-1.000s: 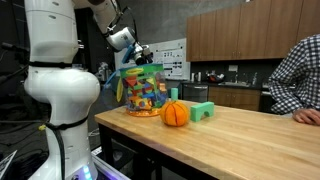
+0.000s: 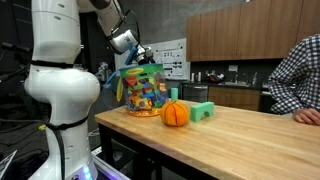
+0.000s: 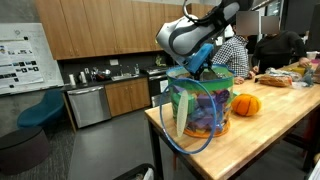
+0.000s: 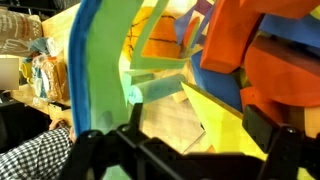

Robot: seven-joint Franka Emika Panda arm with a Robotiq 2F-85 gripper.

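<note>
A clear container (image 2: pixel 144 90) with a green rim, full of colored blocks, stands at the near left of the table; exterior view 2 shows the same container (image 3: pixel 203 104). Above its opening, my gripper points down in the wrist view, open with nothing between its fingers. Under the fingers lie a yellow block (image 4: pixel 215 115), a red block (image 4: pixel 232 35) and a blue block (image 4: pixel 215 84). The fingertips' exact height over the blocks is hard to tell.
An orange pumpkin (image 2: pixel 175 113) sits on the table beside the container, with a green block (image 2: pixel 202 110) just past it. The blue ring of the container's open lid hangs in front of the container. The table's right side (image 2: pixel 270 142) is clear.
My arm's wrist appears to have shifted slightly right and down over the container. The container, pumpkin and green block stay put.
</note>
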